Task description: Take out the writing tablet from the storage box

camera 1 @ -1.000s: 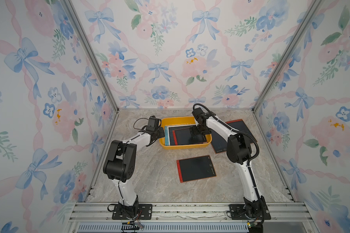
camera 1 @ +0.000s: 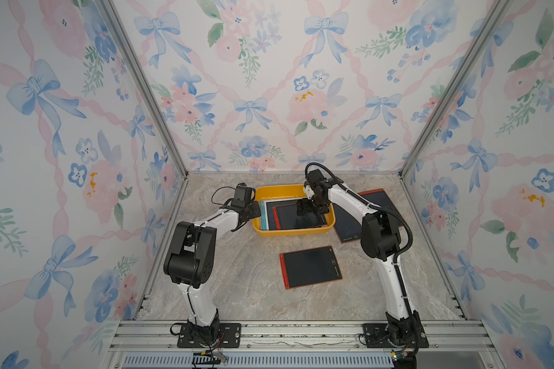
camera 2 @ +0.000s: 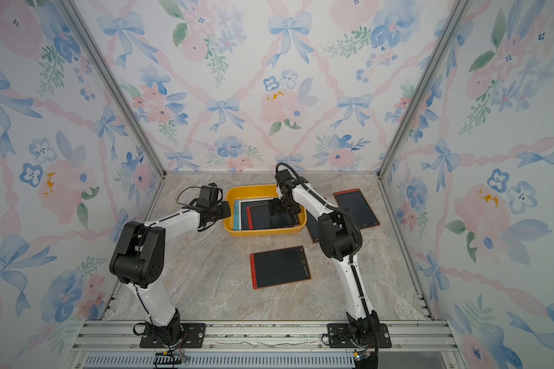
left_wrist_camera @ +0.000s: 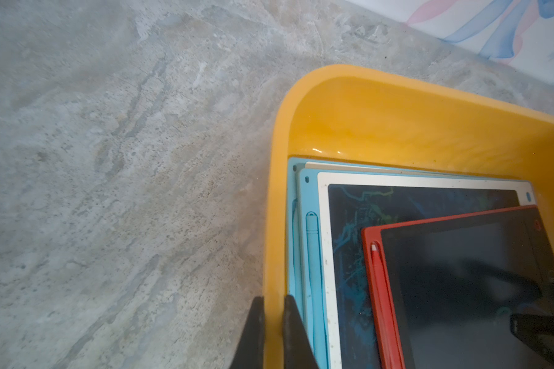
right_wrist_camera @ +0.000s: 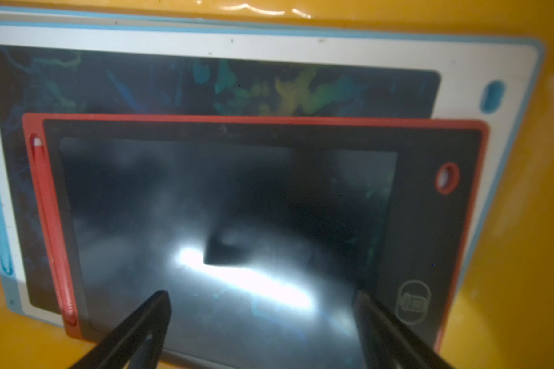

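Note:
The yellow storage box holds stacked writing tablets. On top lies a red-edged black tablet, over a white tablet with blue edges; at least one more blue edge shows beneath. In the left wrist view my left gripper is shut on the box's left rim, one finger on each side. My right gripper is open above the red-edged tablet, its fingers spread over the near part of the screen, with nothing held between them. The gap between fingertips and screen cannot be judged.
A red-edged tablet lies on the table in front of the box. To the right, more dark tablets lie partly behind the right arm. Bare table is left of the front tablet; the patterned wall stands behind.
My right gripper has shifted slightly left over the top tablet. The left arm, the box and the tablets look unmoved.

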